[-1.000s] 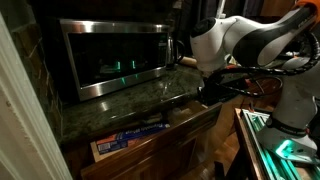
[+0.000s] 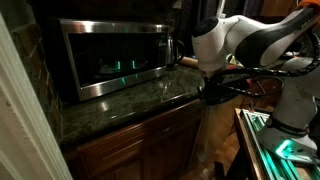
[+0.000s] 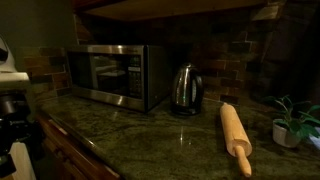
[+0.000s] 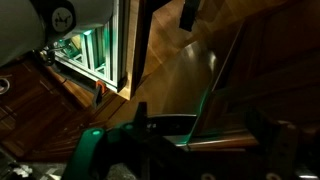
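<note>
The wooden drawer point(image 2: 130, 136) under the counter appears shut in exterior view 1, its front in line with the cabinet and its inside hidden. My gripper is open in the wrist view, its dark fingers point(image 4: 112, 150) wide apart, and I see nothing held between them. Dark cabinet fronts point(image 4: 275, 70) fill the right of that view. From outside, the white arm point(image 2: 228, 45) reaches in at the right of the counter; its dark gripper end is hard to make out against the cabinets.
On the dark counter point(image 3: 130, 125) stand a microwave point(image 3: 118, 73), a kettle point(image 3: 187, 88), a rolling pin point(image 3: 235, 135) and a potted plant point(image 3: 290, 125). A table point(image 2: 275, 155) with green-lit equipment flanks the arm. Wooden floor point(image 4: 165, 70) shows below.
The drawer has gone from open, with a blue, red and white item visible inside, through a narrow gap to apparently shut. The arm has shifted only slightly.
</note>
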